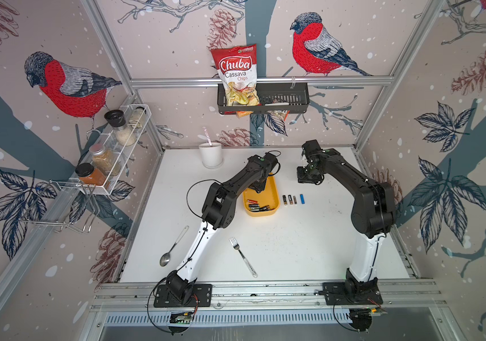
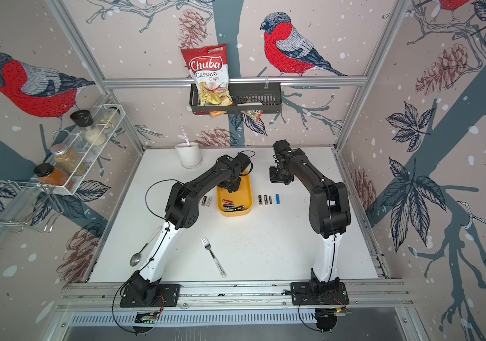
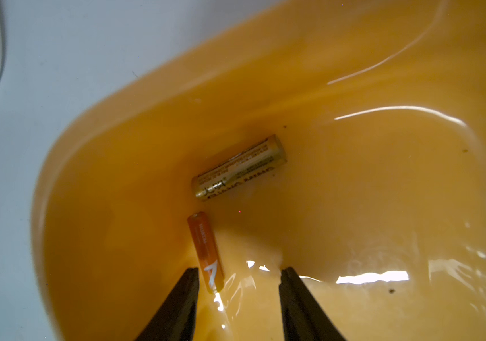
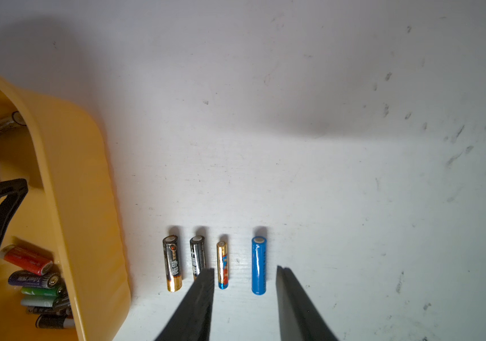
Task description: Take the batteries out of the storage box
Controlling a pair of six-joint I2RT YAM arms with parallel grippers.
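The yellow storage box [image 1: 277, 199] stands mid-table with several batteries inside. In the left wrist view a gold battery [image 3: 239, 168] lies along the box wall, and a small orange battery [image 3: 206, 250] lies near it. My left gripper is inside the box, its fingers apart with nothing between them; the orange battery is just beyond the left finger. At the box's near end sit a red battery [image 4: 26, 259] and several more. On the table right of the box, a row of batteries includes a blue one [image 4: 258, 265]. Over the table, my right gripper is open and empty.
Left of the box, two batteries [image 2: 206, 201] lie on the table. A white cup [image 1: 211, 154] stands at the back left. A fork [image 1: 244, 257] and a spoon [image 1: 173, 246] lie in front. The table's right front is clear.
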